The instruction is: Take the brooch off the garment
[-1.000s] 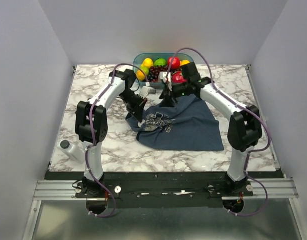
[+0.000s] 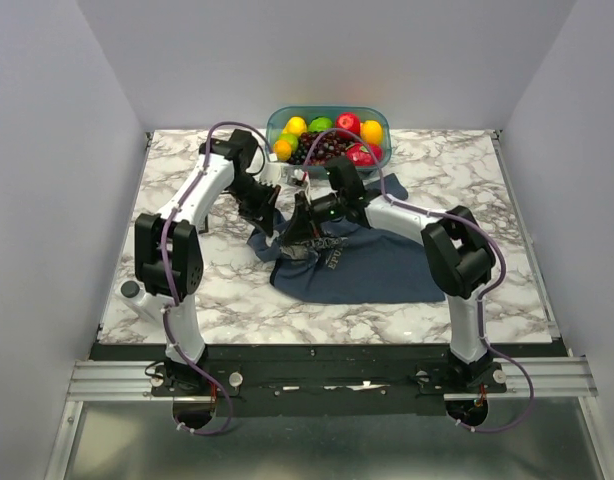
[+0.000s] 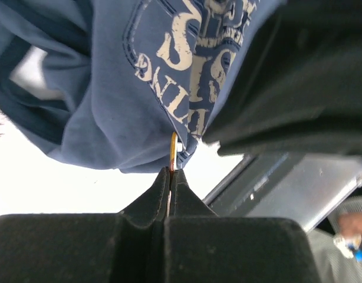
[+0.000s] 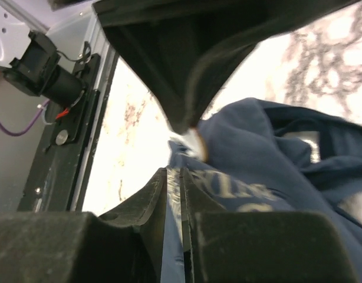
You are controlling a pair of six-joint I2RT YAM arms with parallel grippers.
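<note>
The blue garment [image 2: 357, 270] lies spread over the table, its printed part bunched under my two grippers. In the left wrist view, a thin gold-edged piece with a bit of white, apparently the brooch [image 3: 174, 148], stands edge-on against the printed cloth. My left gripper is shut on it. From the right wrist view the brooch [image 4: 196, 144] looks blurred, at the left gripper's dark fingertips and touching the cloth. My right gripper is narrowly open, with printed cloth showing in its gap; whether the fingers touch that cloth is unclear.
Behind the garment stands a teal basket [image 2: 389, 150] of fruit, close to both forearms. A white bottle [image 2: 139, 300] stands at the left front. Bare marble [image 2: 237, 305] shows along the table's front and left, and the two grippers are very close together.
My right arm has moved left and toward the front, from over the garment's upper part to the printed cloth beside the left gripper. The left arm has shifted slightly left.
</note>
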